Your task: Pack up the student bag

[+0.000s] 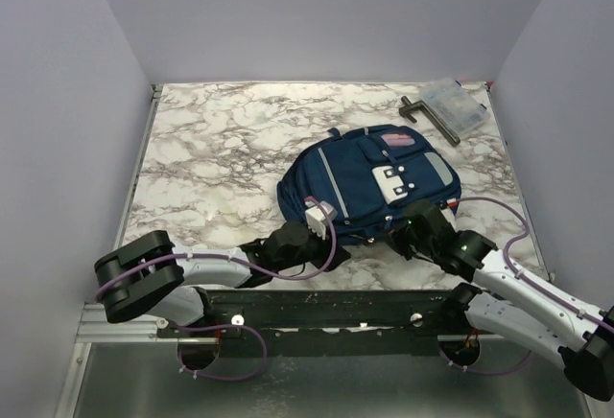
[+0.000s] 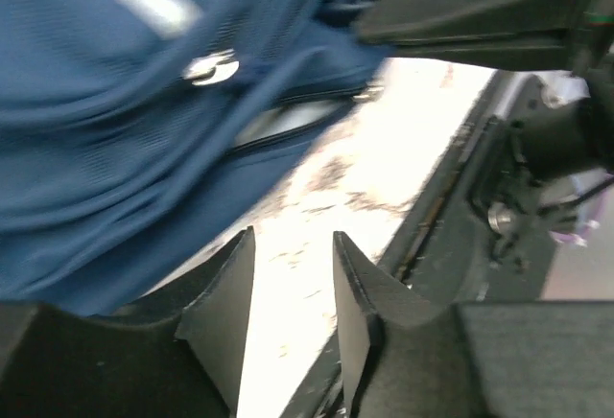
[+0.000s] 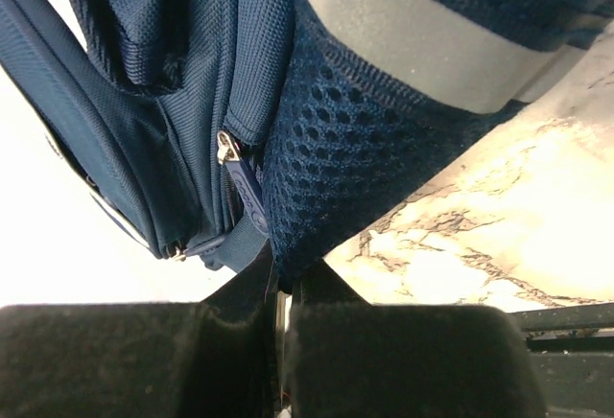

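Observation:
The navy backpack (image 1: 345, 178) lies on the marble table, its zipped edge toward me. My right gripper (image 1: 393, 241) is shut on the bag's fabric at the near right; in the right wrist view mesh runs into its fingers (image 3: 317, 341), beside a zipper pull (image 3: 245, 178). My left gripper (image 1: 326, 263) is at the bag's near-left edge; in the left wrist view its fingertips (image 2: 225, 284) stand a little apart over bare table, with nothing seen between them.
A clear plastic box (image 1: 453, 106) and a grey angled tool (image 1: 432, 121) lie at the back right. The back left of the table is clear. The dark front edge (image 1: 317, 303) runs just below both grippers.

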